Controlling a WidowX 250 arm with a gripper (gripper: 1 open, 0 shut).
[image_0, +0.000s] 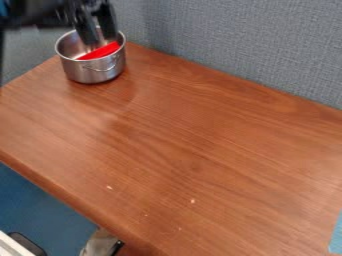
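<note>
A steel pot stands at the back left of the wooden table, with a red object inside it. My dark gripper reaches down from the top of the view to the pot's mouth, its fingers apart, above or just inside the rim by the red object. Whether anything is between the fingertips is unclear.
A grey padded wall runs behind the table. The rest of the tabletop is clear apart from small specks. Blue floor and some hardware show at the lower left.
</note>
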